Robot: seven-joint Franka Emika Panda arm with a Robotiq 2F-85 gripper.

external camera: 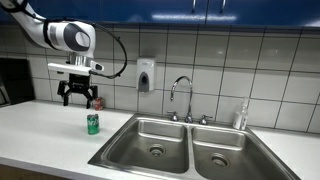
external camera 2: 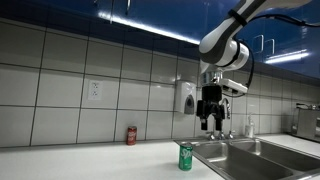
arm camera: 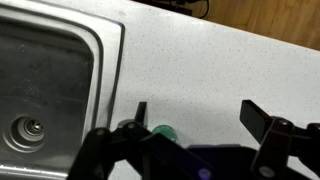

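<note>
A green can (external camera: 93,124) stands upright on the white counter, left of the sink. Farther back, near the tiled wall, is a red can (external camera 2: 131,135). My gripper (external camera: 76,103) hangs above the counter, fingers apart, pointing down and empty. In the wrist view the gripper shows a wide gap between its fingers. The green can's top (arm camera: 165,132) peeks out beside the left finger there, partly hidden by the gripper. No red can shows in that view.
A double steel sink (external camera: 160,130) with a tall faucet (external camera: 187,95) takes up the middle of the counter. A soap dispenser (external camera: 146,75) hangs on the wall, and a bottle (external camera: 241,116) stands behind the sink. Bare counter (external camera: 45,125) lies at the left.
</note>
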